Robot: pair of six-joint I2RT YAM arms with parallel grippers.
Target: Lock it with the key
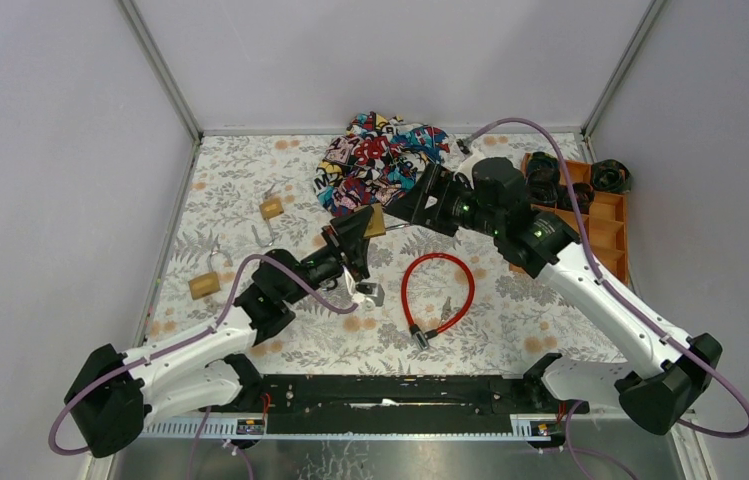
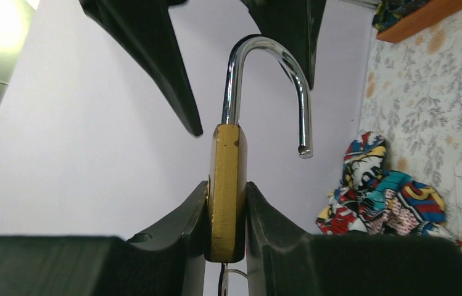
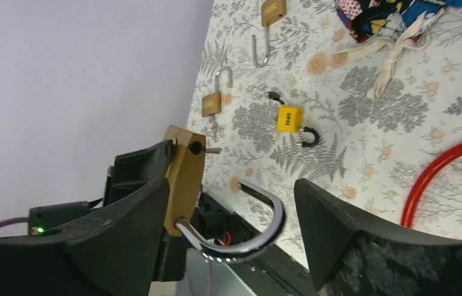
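A brass padlock [image 2: 227, 191] with a long chrome U shackle [image 2: 235, 80] is held upright in my left gripper [image 1: 368, 222], both fingers against its body; its keyhole end has a thin metal piece below, partly hidden. In the right wrist view the same padlock [image 3: 184, 179] lies sideways, shackle toward my right gripper. My right gripper [image 1: 415, 200] stands open around the shackle's side, fingers apart from it in the left wrist view.
A yellow padlock [image 3: 290, 119], brass padlocks [image 1: 204, 285], a red cable lock [image 1: 438, 256], a patterned cloth bag [image 1: 370, 150] and an orange divided tray [image 1: 607, 230] lie on the floral surface.
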